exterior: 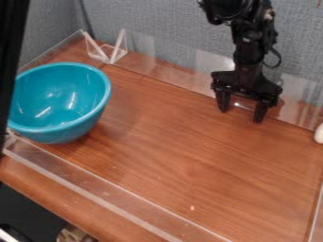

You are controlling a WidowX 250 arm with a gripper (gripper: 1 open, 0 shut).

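My black gripper (241, 102) hangs at the back right of the wooden table (190, 170), low against the clear rear edging. Its two fingers stand apart, open; whether anything small lies between them is hard to tell.
A turquoise bowl (59, 102) sits at the left. A clear plastic V-shaped piece (104, 49) stands in the back left corner. A white object (318, 132) is cut off at the right edge. The middle and front of the table are clear, with clear edging around.
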